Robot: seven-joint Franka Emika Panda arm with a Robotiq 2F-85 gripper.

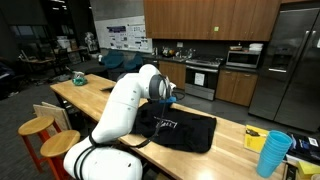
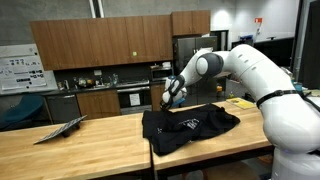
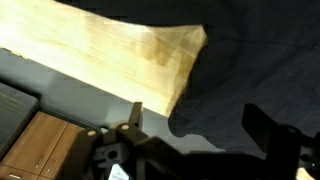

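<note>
A black cloth (image 1: 188, 130) lies spread over the wooden table, its surface creased and its outline uneven. In the wrist view the cloth (image 3: 235, 85) fills the right side, and a wedge of bare wood shows between its folds. My gripper is open, with its two dark fingers apart and the cloth below them. From outside, the gripper (image 1: 166, 98) points down near the far part of the cloth. Whether the fingertips touch the fabric cannot be told. Nothing shows held between them.
The wooden table (image 2: 75, 150) has bare room beside the cloth. A blue container (image 1: 272, 155) and a yellow item (image 1: 256, 137) stand at one end. Stools (image 1: 40, 124) stand alongside. Kitchen counters and an oven (image 1: 202, 78) are beyond the table.
</note>
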